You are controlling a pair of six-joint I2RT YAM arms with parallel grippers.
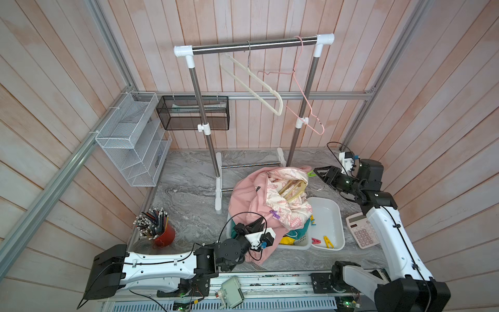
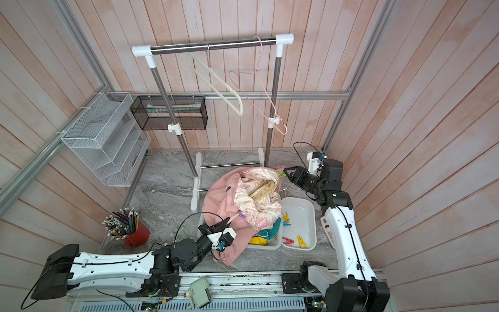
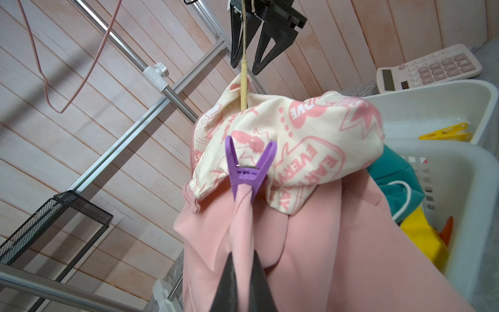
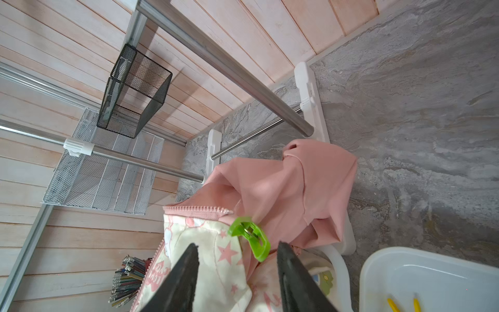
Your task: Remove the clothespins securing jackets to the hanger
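Note:
A pink jacket (image 1: 248, 195) with white-and-pink patterned lining (image 3: 291, 140) is bunched over the basket. A purple clothespin (image 3: 248, 174) grips it near the lining's edge, ahead of my left gripper. That gripper is shut with a narrow fold of the pink fabric between its fingers. A green clothespin (image 4: 253, 237) is at the jacket's other end, just beyond the fingertips of my right gripper. The right fingers stand open with nothing held. A pale yellow hanger (image 3: 243, 85) shows inside the lining.
Yellow (image 1: 328, 241) and red (image 1: 316, 240) clothespins lie in the white tray (image 1: 340, 223). A white basket (image 3: 475, 171) with teal and yellow cloth sits under the jacket. Two bare hangers hang from the rack (image 1: 249, 46). A calculator (image 1: 362, 230) is at right.

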